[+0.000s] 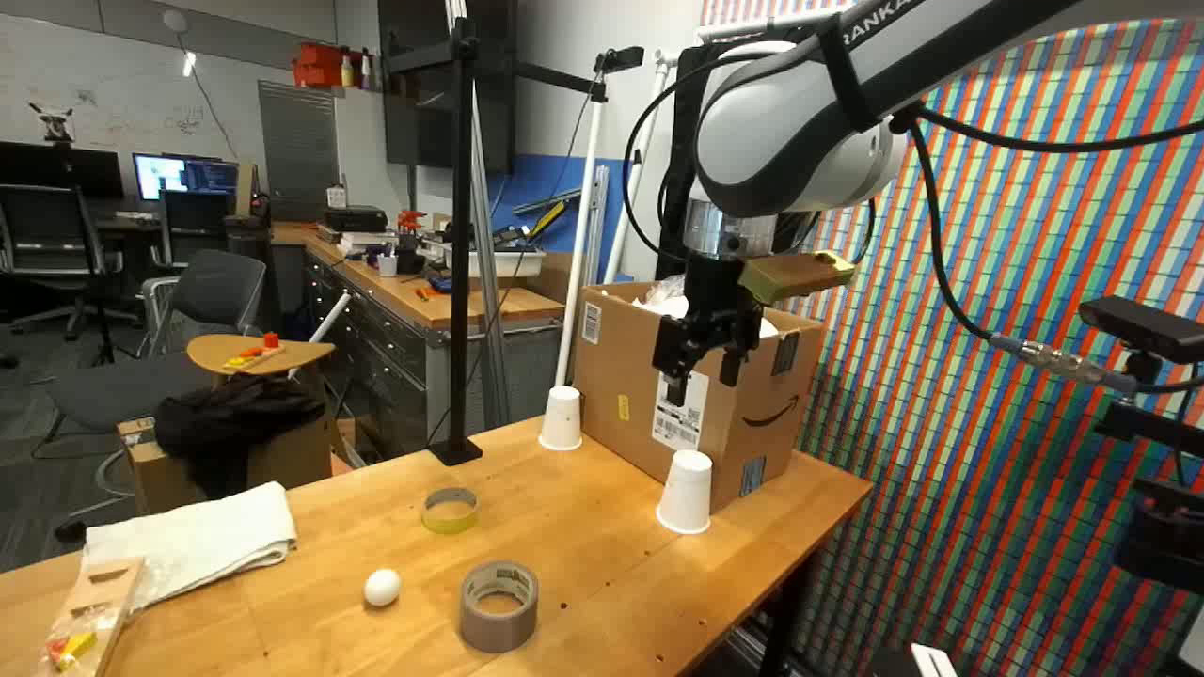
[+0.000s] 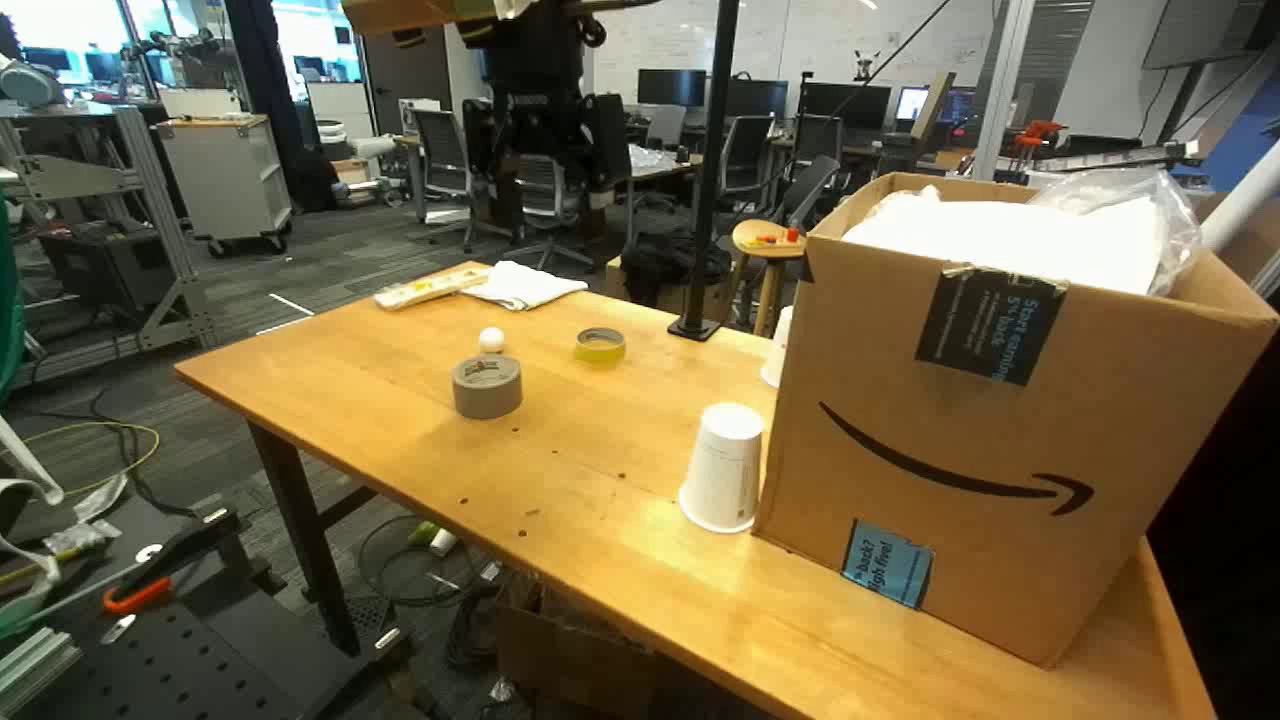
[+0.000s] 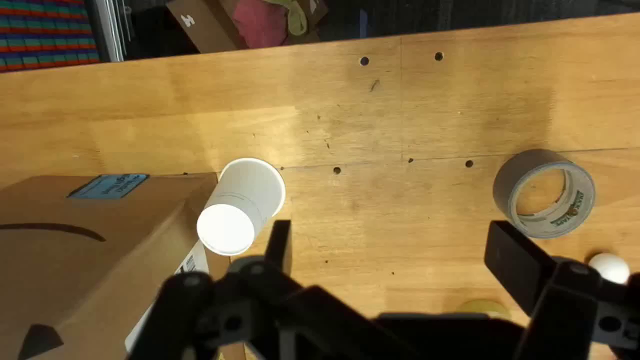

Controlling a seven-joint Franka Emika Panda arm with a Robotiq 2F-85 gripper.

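My gripper hangs high above the wooden table, its fingers wide apart and nothing between them. In the wrist view a white upside-down cup stands left of the fingers, close to the box. To the right are a grey tape roll and a white ball, the ball partly covered by the gripper. A yellow tape roll lies farther back on the table. Another upside-down white cup stands by the box's far side. From the second exterior view, the gripper appears well above the tabletop.
A large open cardboard box, filled with white wrapping, occupies one end of the table. A black post rises at the rear edge. A folded white cloth and a wooden tray lie at the opposite end. The table's middle is largely free.
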